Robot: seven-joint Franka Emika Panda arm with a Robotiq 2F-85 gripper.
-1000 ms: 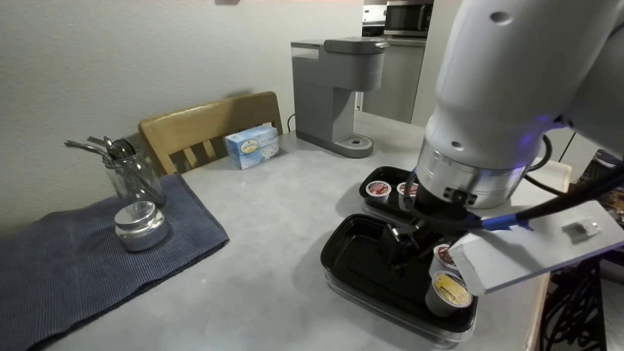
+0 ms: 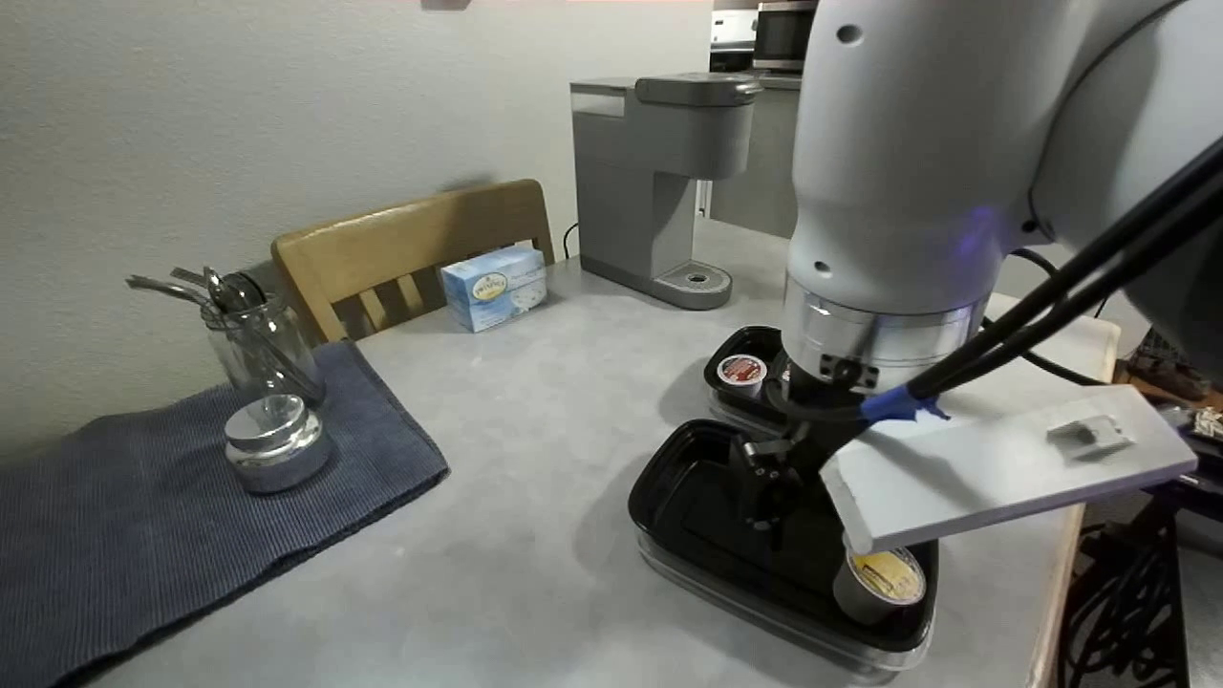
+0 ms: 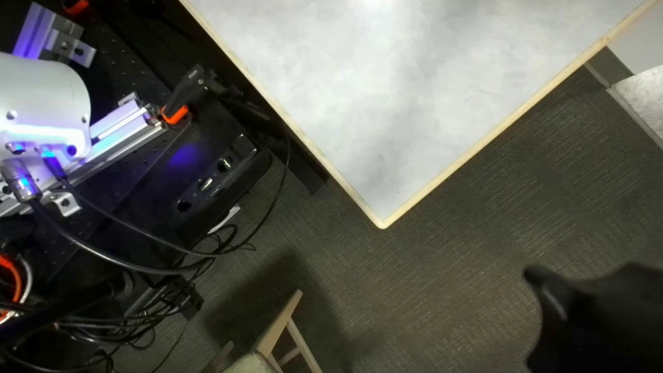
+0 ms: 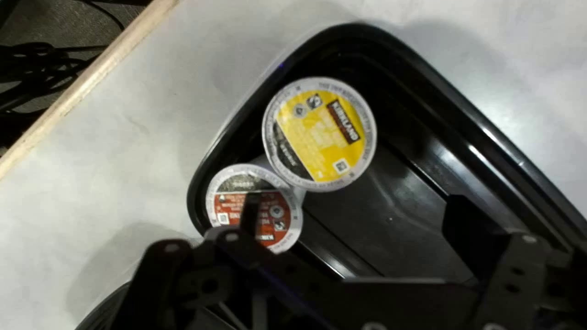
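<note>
Two coffee pods stand side by side at one end of the near black tray (image 2: 699, 430). The yellow-lidded pod (image 4: 324, 137) shows fully in the wrist view. Beside it the red-lidded pod (image 4: 228, 203) is partly covered by one of my fingers. My gripper is open over the tray, its fingers wide apart with part of the red pod and bare black tray floor visible between them. In exterior view 1 the gripper (image 2: 770, 493) hangs low over the tray. There the yellow pod (image 2: 889, 577) shows below the white plate on my wrist, while the near tray's red pod is hidden.
Behind is a second black tray (image 2: 722, 350) with a red-lidded pod (image 2: 741, 372). A grey coffee maker (image 2: 625, 183), blue tea box (image 2: 499, 287), silver-lidded jar (image 2: 275, 441) and glass jar of spoons (image 2: 258, 344) stand farther off. The table's middle is clear.
In exterior view 1 my arm and gripper have shifted left. The white plate now covers the near tray's red pod, and the arm hides more of the far tray. The yellow pod has stayed put.
</note>
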